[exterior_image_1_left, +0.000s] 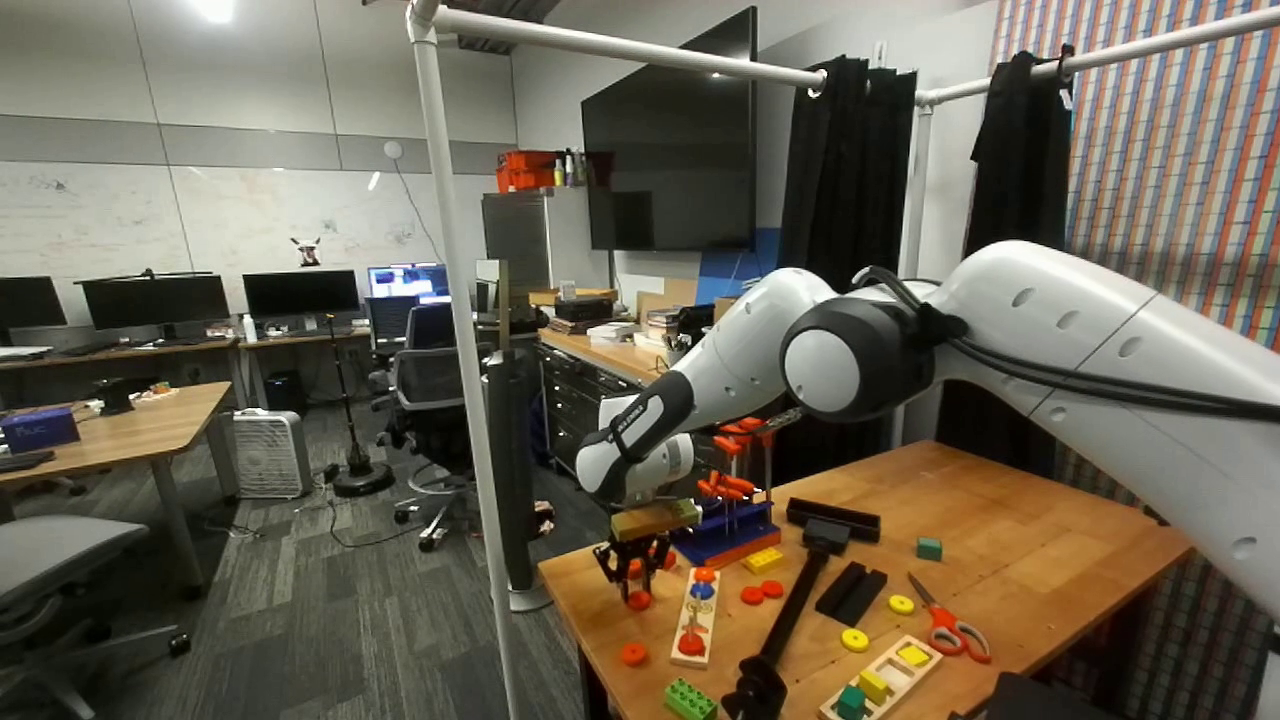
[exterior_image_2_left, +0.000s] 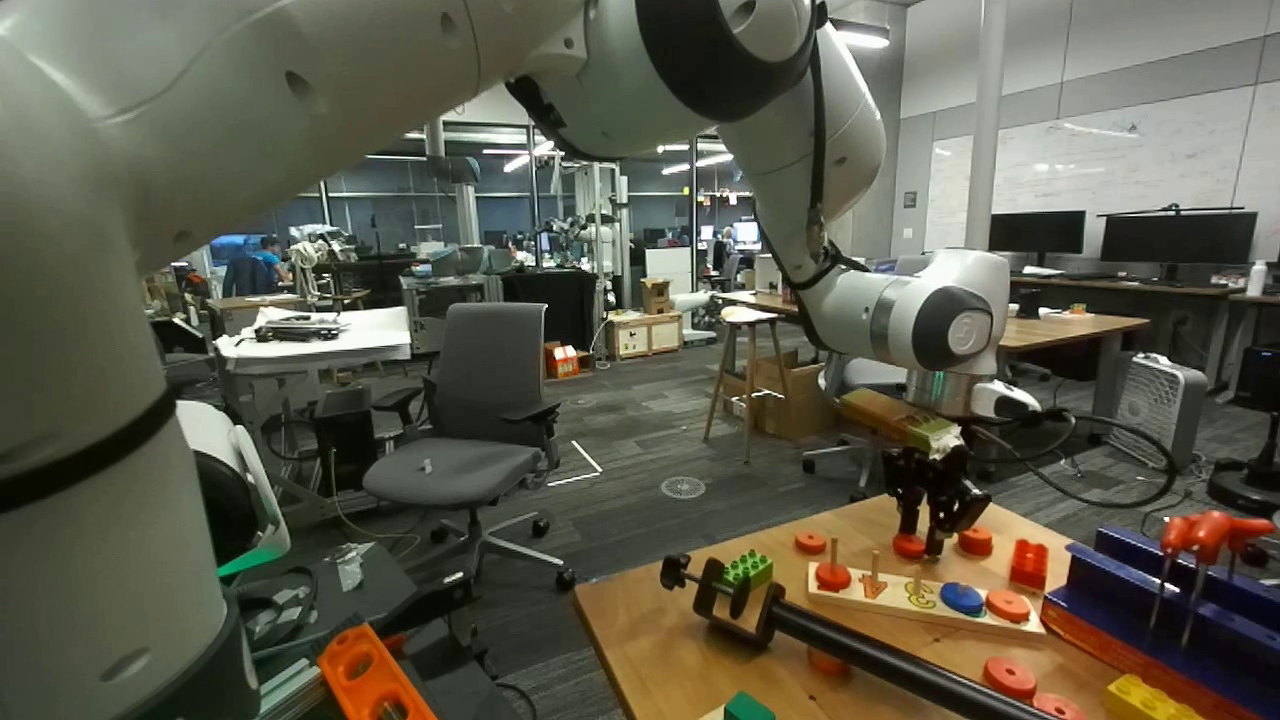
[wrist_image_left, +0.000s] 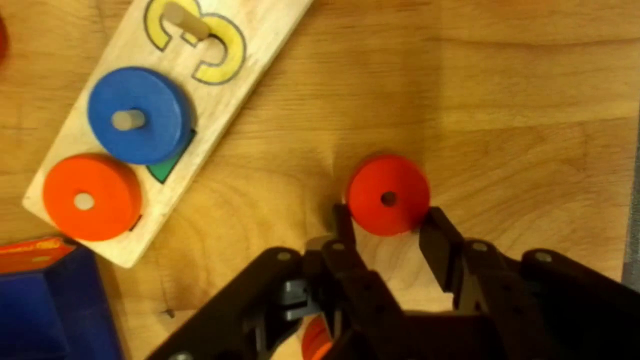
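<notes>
Between the black fingertips of my gripper is a round red disc (wrist_image_left: 393, 189) with a small centre hole; the fingers are shut on it, one finger on either side. In exterior view 1 the gripper (exterior_image_1_left: 636, 588) points down at the table's far left corner, the disc (exterior_image_1_left: 639, 600) at its tips. In exterior view 2 the disc (exterior_image_2_left: 909, 547) sits at or just above the wood; a gap cannot be made out. Beside it lies a wooden peg board (wrist_image_left: 198, 129) with painted numbers, bearing a blue disc (wrist_image_left: 159, 114) and an orange-red disc (wrist_image_left: 114, 198).
Loose red discs (exterior_image_2_left: 811, 542) lie around the board. A blue tool rack (exterior_image_1_left: 732, 528) stands behind it, and a black bar clamp (exterior_image_1_left: 798, 600) crosses the table. Scissors (exterior_image_1_left: 948, 630) and a shape board (exterior_image_1_left: 882, 678) are nearer. The table's right side is mostly clear.
</notes>
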